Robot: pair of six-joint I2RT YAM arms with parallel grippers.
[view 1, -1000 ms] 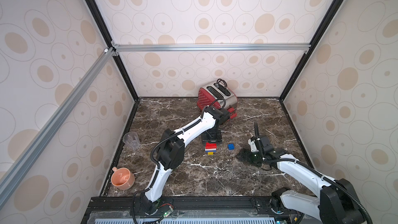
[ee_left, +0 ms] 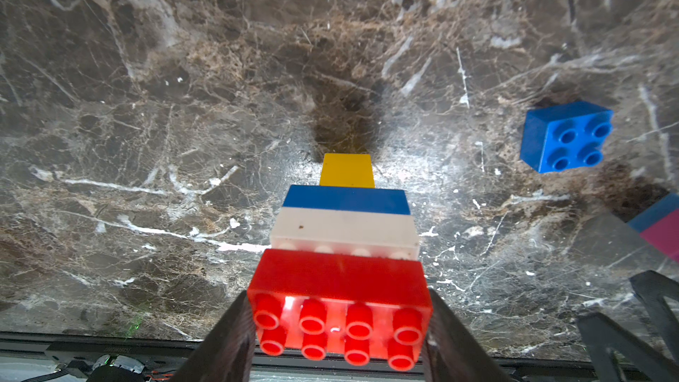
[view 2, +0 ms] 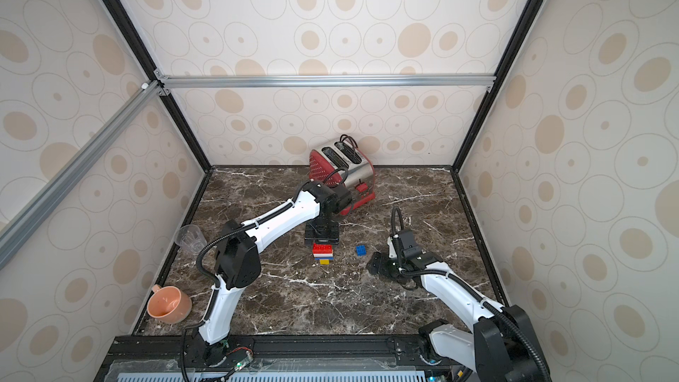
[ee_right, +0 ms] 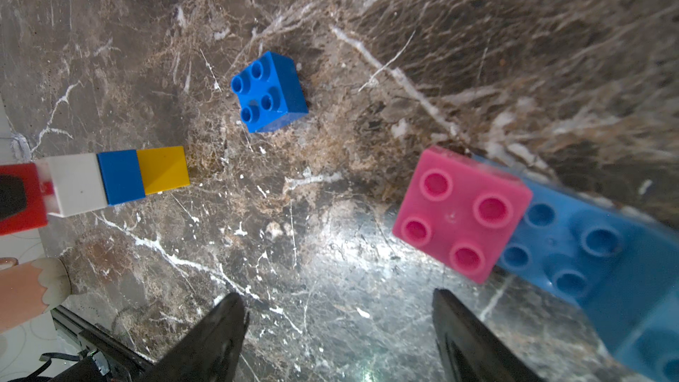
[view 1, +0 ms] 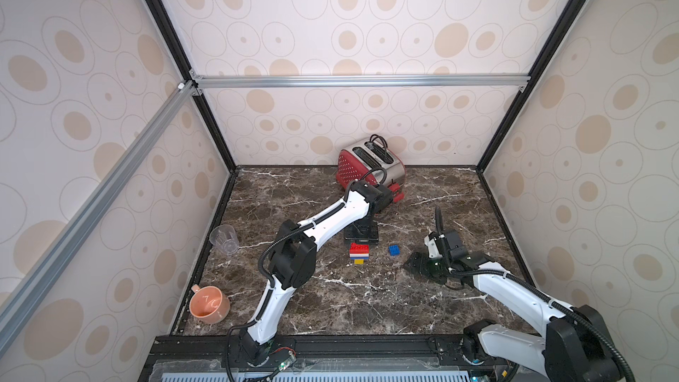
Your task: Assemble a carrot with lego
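Note:
Raised off the table, a stack of a red brick (ee_left: 339,276), a white brick (ee_left: 346,230), a blue brick (ee_left: 345,199) and a yellow brick (ee_left: 346,169) is held by my left gripper, shut on the red brick. A loose blue brick (ee_right: 268,92) with its studs showing lies on the table right of the stack. My right gripper stands open, nothing between its fingers. In the right wrist view a pink brick (ee_right: 463,212) sits against larger blue bricks (ee_right: 594,233), right of and beyond the fingertips.
A red and silver toaster (view 1: 371,162) stands at the back behind my left arm. On the left are a clear cup (view 1: 224,238) and an orange mug (view 1: 209,304). The front middle of the table (view 1: 367,304) is bare.
Almost nothing differs; the held stack and the left arm look the same. My right arm has shifted very slightly, if at all.

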